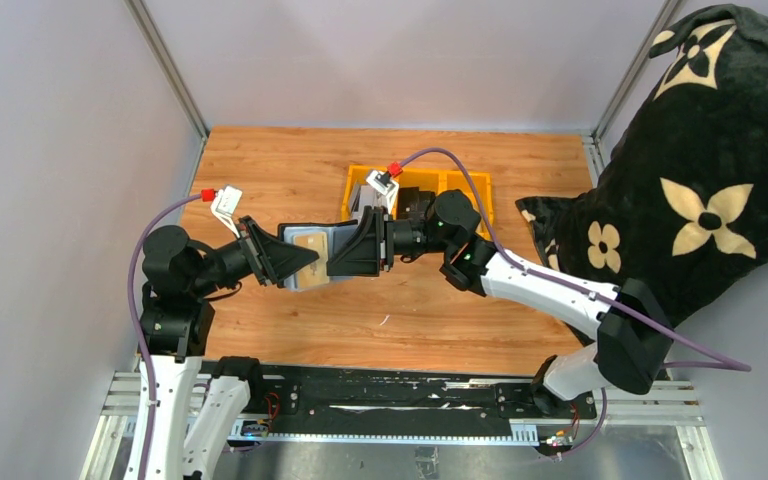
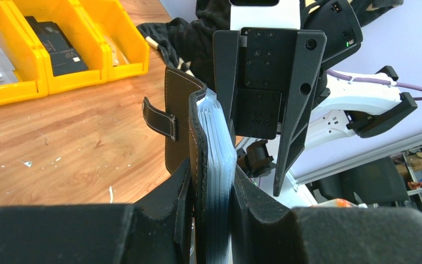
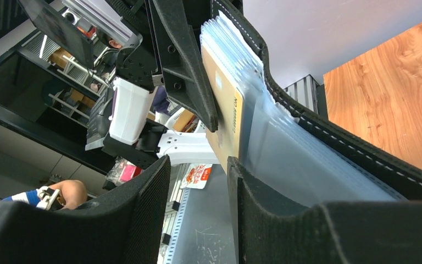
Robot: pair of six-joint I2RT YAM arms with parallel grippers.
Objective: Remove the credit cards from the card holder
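The card holder, a dark leather cover (image 2: 182,115) around clear plastic sleeves (image 2: 220,148), hangs upright above the table. My left gripper (image 1: 310,258) is shut on it, the holder clamped between its fingers in the left wrist view. A gold card (image 3: 226,107) shows in the front sleeve, with a left finger pressed along it. My right gripper stands partly open beside the holder. One of its fingertips (image 3: 234,171) is close to the card's lower edge and the sleeves; whether they touch is unclear. No card is visible clamped between the right fingers.
A yellow divided bin (image 1: 480,182) stands at the back of the table, holding dark and pale items. To the right lies a black flowered cushion (image 1: 650,225). Wooden table surface (image 1: 430,325) is bare in front, apart from a small white scrap.
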